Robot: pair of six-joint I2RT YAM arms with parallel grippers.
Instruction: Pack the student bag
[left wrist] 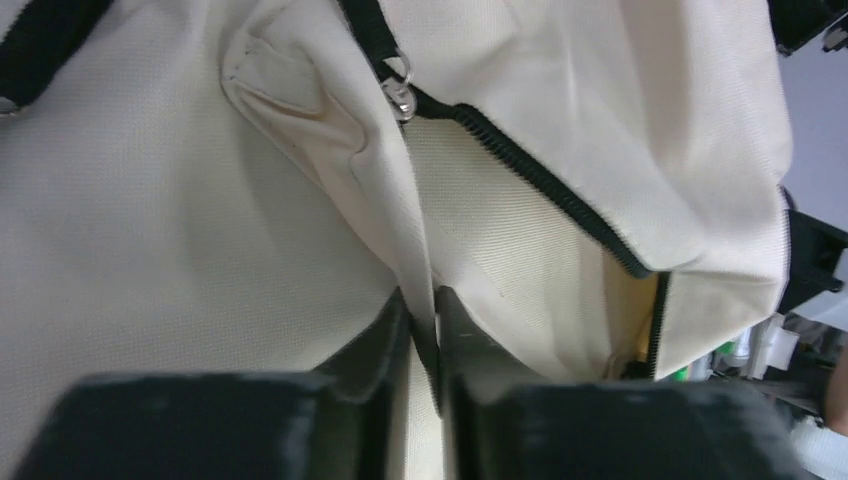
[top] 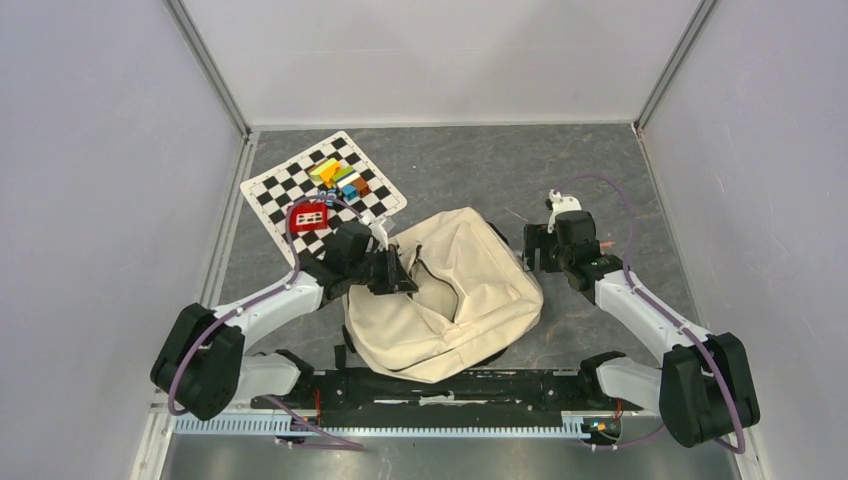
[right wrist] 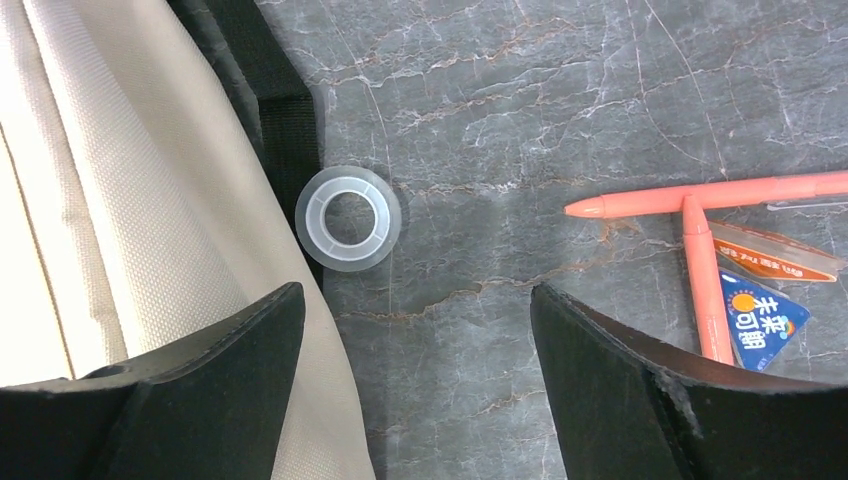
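Note:
The cream cloth bag (top: pixel 500 310) lies across the middle of the table, its black-zipped opening (top: pixel 436 292) gaping. At the left side of that opening is my left gripper (top: pixel 412 286). In the left wrist view its dark fingers (left wrist: pixel 350 375) are on either side of a fold of the bag's edge (left wrist: pixel 400 190), just below the metal zip pull (left wrist: pixel 400 98). Right of the bag, my right gripper is open, nothing between its fingers. A clear tape roll (right wrist: pixel 348 218) lies flat on the table against the bag's black strap (right wrist: pixel 290 130).
Coral pens (right wrist: pixel 700 195) and a blue-and-orange eraser (right wrist: pixel 760 315) lie farther right. On a checkered board (top: pixel 385 195) at the back left are coloured blocks (top: pixel 335 172) and a red item (top: pixel 308 217). The back middle of the table is clear.

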